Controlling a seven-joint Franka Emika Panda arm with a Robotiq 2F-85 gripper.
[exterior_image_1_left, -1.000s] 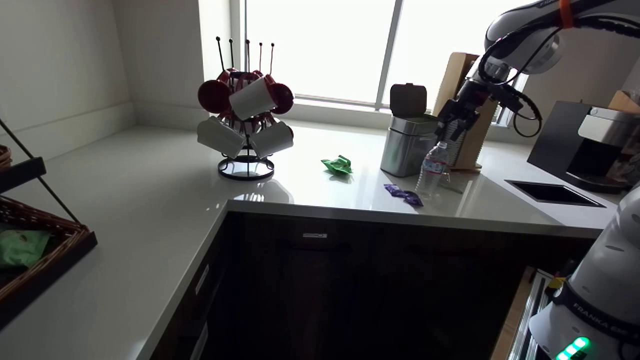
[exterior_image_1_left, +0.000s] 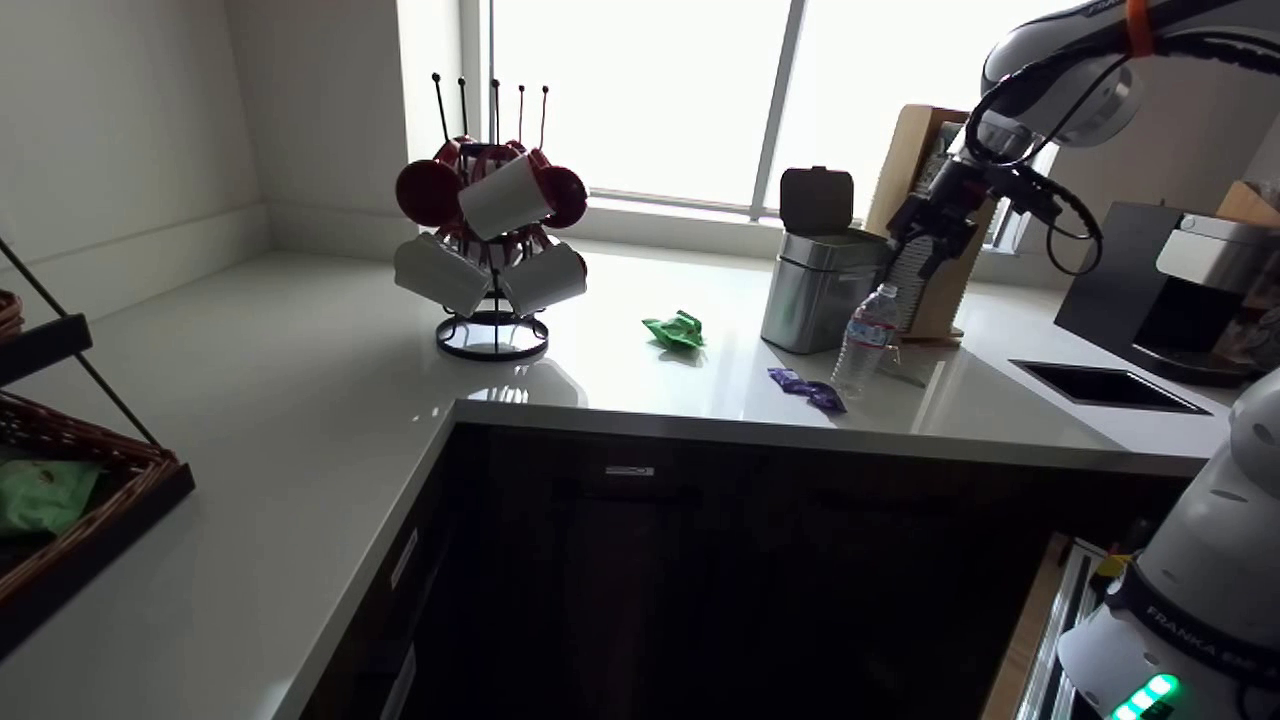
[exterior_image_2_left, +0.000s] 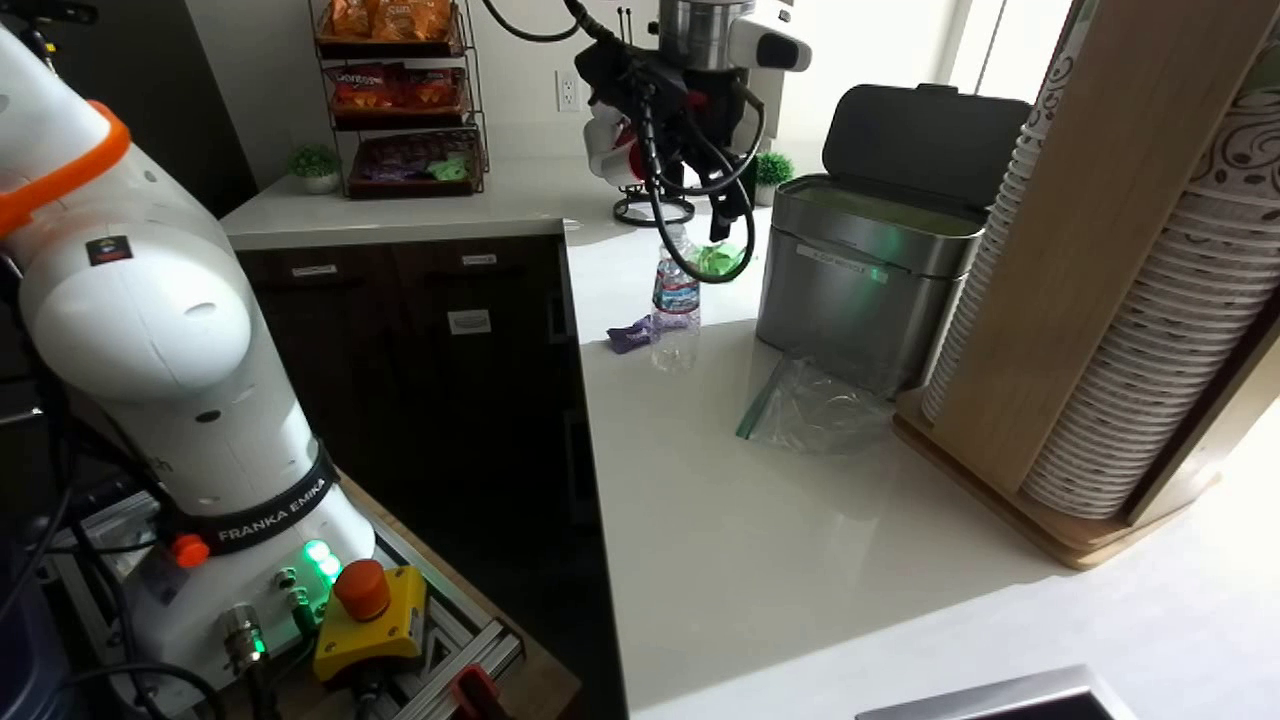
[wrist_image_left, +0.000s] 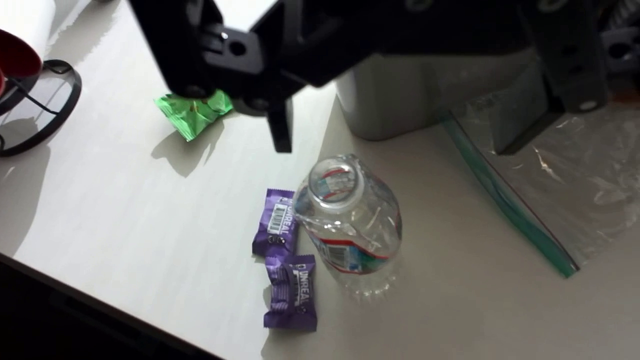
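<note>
My gripper stands open, with one finger (wrist_image_left: 280, 127) on each side of an empty gap. In exterior view 1 the gripper (exterior_image_1_left: 917, 250) hangs just above a clear plastic bottle (exterior_image_1_left: 866, 338). The bottle (wrist_image_left: 354, 231) stands upright on the counter, its label red, white and blue, and no finger touches it in the wrist view. Beside it lie two purple wrapped snacks (wrist_image_left: 291, 294). A crumpled green wrapper (wrist_image_left: 195, 114) rests farther off. The clear zip bag (exterior_image_2_left: 816, 408) with a green seal lies flat near the metal bin (exterior_image_2_left: 840, 294), whose lid is up.
A mug rack (exterior_image_1_left: 492, 334) stands at the back left of the counter. Behind the bottle is a wooden cup holder (exterior_image_2_left: 1044, 252) full of paper cups. A snack rack (exterior_image_2_left: 396, 116) sits at the far end. The counter's front edge runs close to the purple snacks.
My arm and gripper have shifted slightly to the right and up in exterior view 1. Bottle, wrappers and bin stay where they were.
</note>
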